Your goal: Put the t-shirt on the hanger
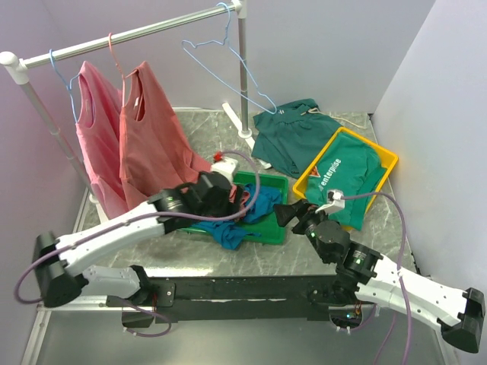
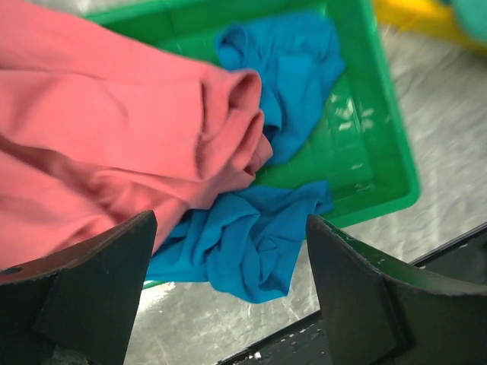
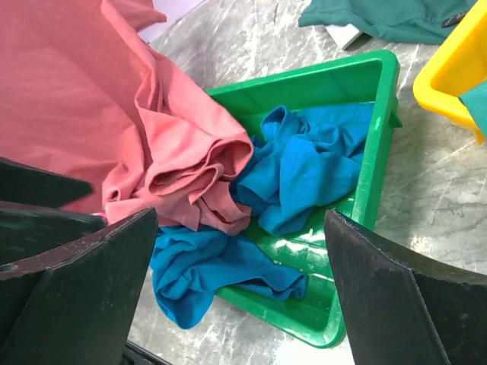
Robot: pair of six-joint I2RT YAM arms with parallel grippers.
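Observation:
Pink sleeveless garments (image 1: 152, 129) hang on hangers from the rail, the front one draping into the green tray (image 1: 262, 232), where blue cloths (image 3: 304, 160) also lie. My left gripper is open above the draped pink fabric (image 2: 129, 129) and tray, nothing between its fingers. My right gripper is open at the tray's right side in the top view, over tray and cloths in its wrist view, holding nothing. An empty blue hanger (image 1: 221, 76) hangs at the rail's right end.
A yellow tray (image 1: 388, 163) with green shirts stands at the right, beside a dark green garment (image 1: 281, 133). The rack's post (image 1: 242, 76) and foot stand behind the green tray. Walls bound both sides.

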